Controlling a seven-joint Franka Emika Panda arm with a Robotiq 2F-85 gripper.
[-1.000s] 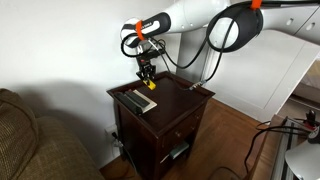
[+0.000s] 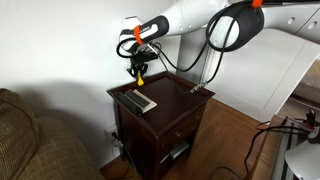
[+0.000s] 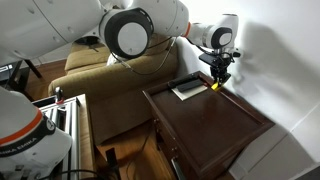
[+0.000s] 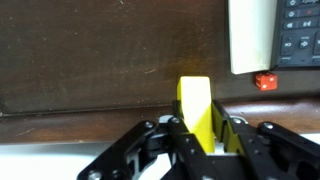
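Note:
A yellow block (image 4: 196, 105) stands between the fingers of my gripper, which is shut on it. In exterior view 1 the yellow block (image 2: 140, 80) shows just beneath the gripper (image 2: 139, 70), by the wall-side edge of the dark cabinet top (image 2: 185, 97). The wrist view places the block over the raised wooden rim (image 4: 80, 122). Whether its lower end touches the wood cannot be told.
A small red die (image 4: 266, 81) lies near the rim, beside a pale panel (image 4: 250, 40) and a black keypad (image 4: 298, 35). The cabinet top's right half in exterior view 1 is mostly clear. A white wall (image 3: 275, 60) rises close behind.
In exterior view 1 the gripper and yellow block have moved left and slightly back, toward the wall-side edge. The gripper has moved over the last second.

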